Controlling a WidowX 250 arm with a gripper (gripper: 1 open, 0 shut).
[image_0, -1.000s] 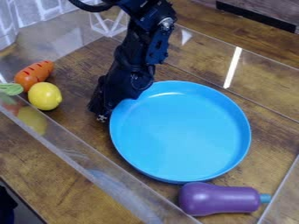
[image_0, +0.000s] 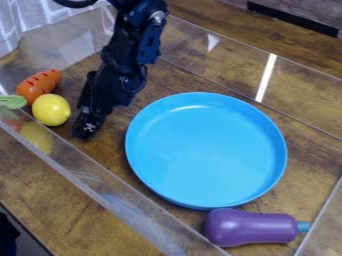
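The dark robot arm reaches down from the top centre to its gripper, which is low over the wooden floor just right of a yellow lemon. The gripper is open, with its fingertips near the lemon. An orange carrot with a pale green top lies behind the lemon at the left. A large blue plate sits to the right of the gripper.
A purple eggplant lies at the lower right, in front of the plate. Clear walls surround the workspace, with reflections at the left. Bare wood shows behind the plate and at the lower left.
The gripper has moved left, away from the blue plate and toward the lemon. The plate, vegetables and lemon have not visibly moved.
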